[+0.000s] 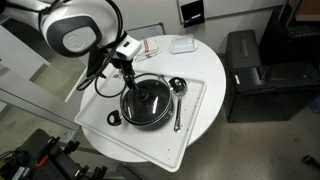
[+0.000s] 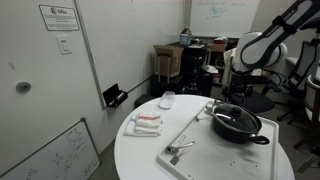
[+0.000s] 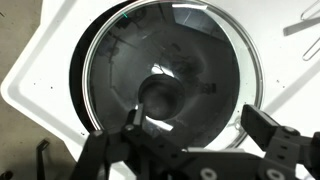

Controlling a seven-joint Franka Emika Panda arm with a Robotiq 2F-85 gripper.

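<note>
A black pot (image 1: 160, 118) with a glass lid sits on the white tray (image 1: 172, 157); the lid (image 3: 205, 62) is on it, seen from above in the wrist view. At the lid's middle stands a round black knob (image 3: 160, 97). My gripper is open, its fingers spread at the lower edge of that view with nothing held between them. Exterior view 1 has the arm reaching in from the upper left, its gripper above the pot, near the lid's knob. In exterior view 2 the pot (image 2: 238, 124) shows on the tray's far side.
A metal ladle (image 1: 178, 112) lies on the tray right of the pot. Towards the table's back are a folded striped cloth (image 2: 147, 123) and a clear container (image 2: 167, 101). The tray's near right part is bare. Beyond the round table stands a black case (image 1: 265, 90).
</note>
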